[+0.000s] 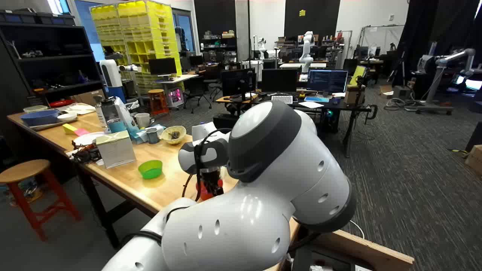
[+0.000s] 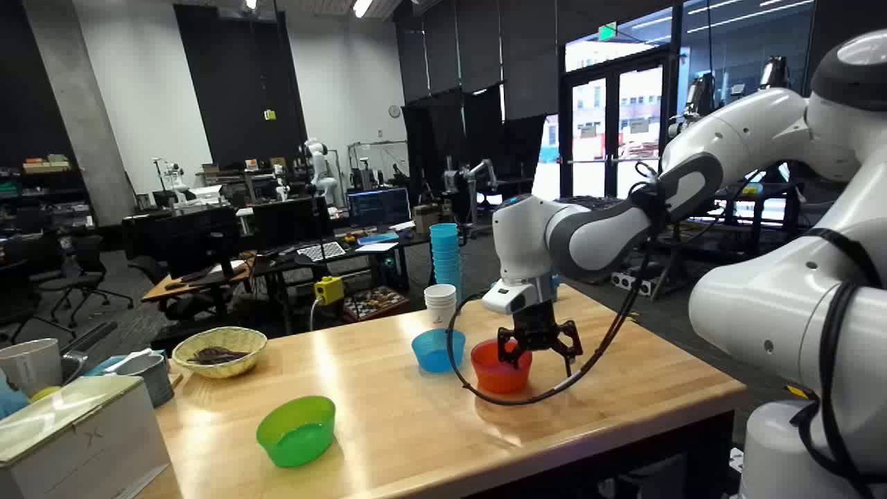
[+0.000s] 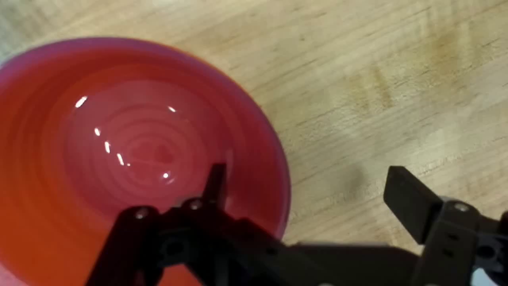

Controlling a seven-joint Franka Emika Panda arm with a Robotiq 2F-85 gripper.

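Observation:
An empty red bowl fills the left of the wrist view and stands upright on the wooden table. My gripper points down at its rim in exterior view 2. The fingers are wide apart: one is over the inside of the bowl, the other outside it above bare wood. The bowl's right wall lies in the gap, with clear space towards the outer finger. In exterior view 1 the arm hides most of the red bowl.
Close beside the red bowl is a blue bowl, with white cups and a tall stack of blue cups behind. A green bowl, a wicker basket and a white box stand leftward. Bare table separates the bowls.

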